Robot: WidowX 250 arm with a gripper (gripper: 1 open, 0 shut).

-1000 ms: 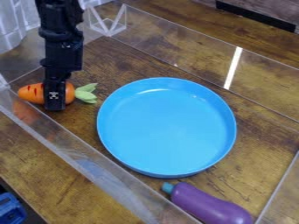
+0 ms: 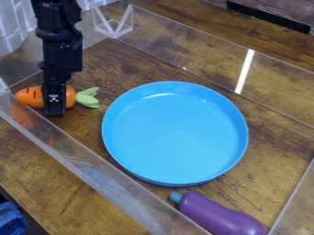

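Note:
My black gripper reaches down at the left of the view, shut on an orange toy carrot with pale green leaves pointing right. The carrot lies low by the clear left wall of the enclosure, left of a round blue plate.
A purple toy eggplant lies at the lower right, below the plate. Clear plastic walls border the wooden surface. A blue object shows at the lower left corner. Bare wood lies above and right of the plate.
The gripper and carrot have barely moved, with at most a very slight shift.

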